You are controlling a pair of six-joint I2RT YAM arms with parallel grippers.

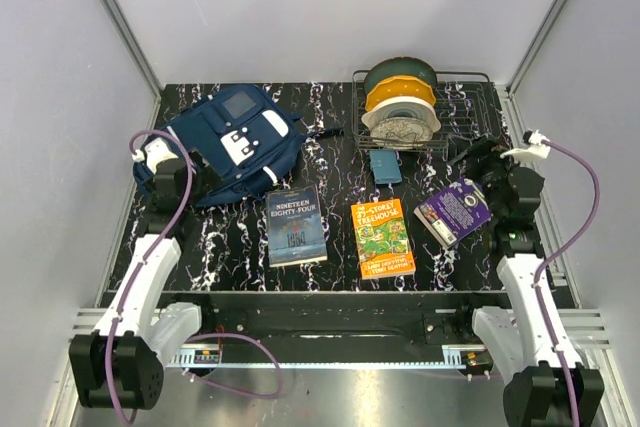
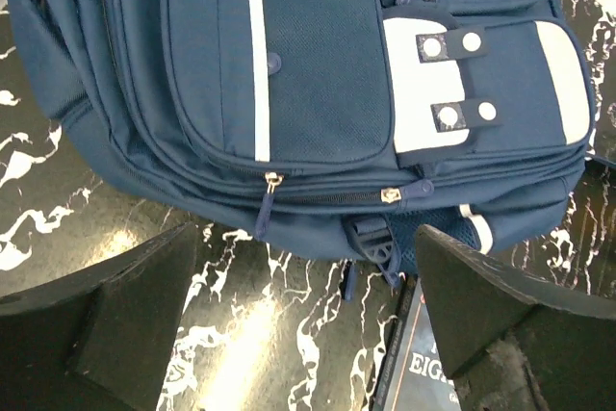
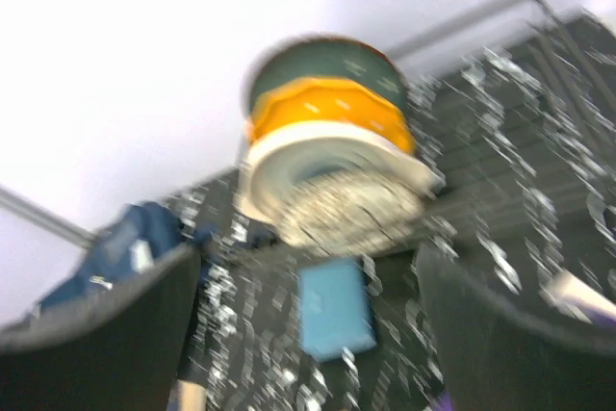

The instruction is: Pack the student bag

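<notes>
The dark blue backpack (image 1: 235,142) lies flat at the back left, its zips closed as far as they show. My left gripper stands open over its front edge with nothing between its fingers. To the bag's right lie a grey-blue Nineteen Eighty-Four book (image 1: 296,227), an orange Treehouse book (image 1: 383,238) and a purple book (image 1: 458,212) lying at an angle. A small blue notebook (image 1: 385,167) sits in front of the rack. My right gripper is open and empty near the table's right side, above and beyond the purple book; its view is blurred.
A black wire dish rack (image 1: 470,117) holding several plates (image 1: 400,93) stands at the back right. White walls enclose the table on both sides and behind. Bare marbled table (image 1: 335,187) shows between the books.
</notes>
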